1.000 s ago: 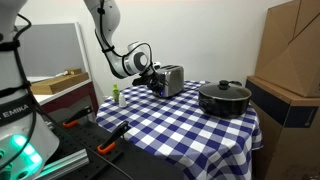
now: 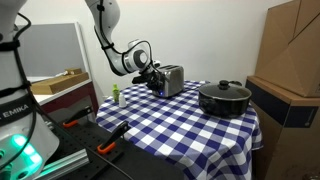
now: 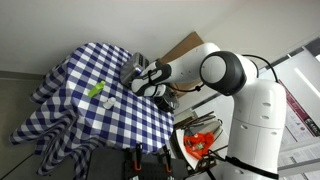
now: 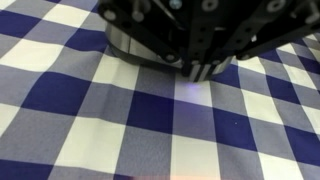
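Observation:
My gripper points down at the checked tablecloth [image 4: 100,140], its fingers pressed together with nothing showing between them. Directly beside it is a silver toaster [image 2: 173,78], which in the wrist view appears as a metal body [image 4: 140,50] partly hidden behind the gripper. Whether the fingertips touch the toaster cannot be told. From the second exterior view, the toaster [image 3: 131,68] sits near the table's edge, with the arm reaching over to it.
A black lidded pot [image 2: 224,99] stands to the toaster's right. On the other side are a green bottle [image 2: 115,93] and a small white item [image 2: 122,100]. Cardboard boxes [image 2: 285,90] rise beyond the table's right edge. The cloth's middle is clear.
My gripper has shifted very slightly beside the toaster. The toaster, pot and small items stand where they were.

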